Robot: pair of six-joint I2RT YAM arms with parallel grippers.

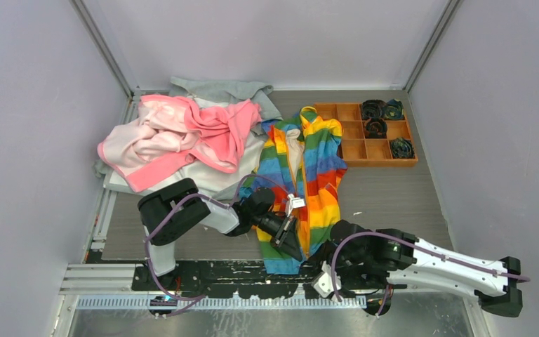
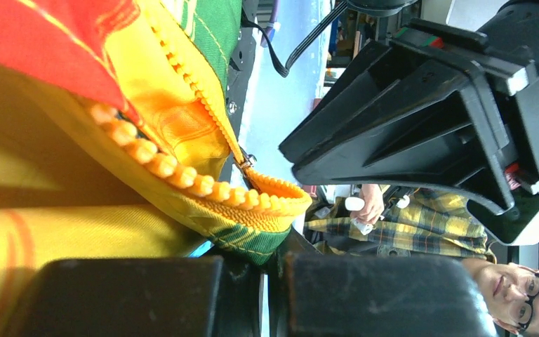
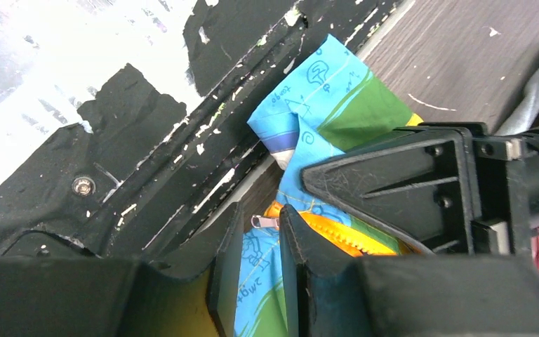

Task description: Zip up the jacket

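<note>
The rainbow-striped jacket (image 1: 316,168) lies open down the front, its hem near the table's front edge. My left gripper (image 1: 288,242) is at the lower hem, shut; in the left wrist view its fingers (image 2: 365,295) meet beneath the orange zipper tape (image 2: 196,193) and green fabric, though what is between them is unclear. The metal slider (image 2: 245,161) shows on the farther tape. My right gripper is part open at the bottom end of the zipper, with the small metal pull (image 3: 260,221) seen between its fingertips; whether they touch it is unclear.
An orange compartment tray (image 1: 354,151) with dark rolled items sits at the back right. Pink clothing (image 1: 175,137) on grey fabric fills the back left. Bare table shows right of the jacket. A person is visible beyond the front in the left wrist view.
</note>
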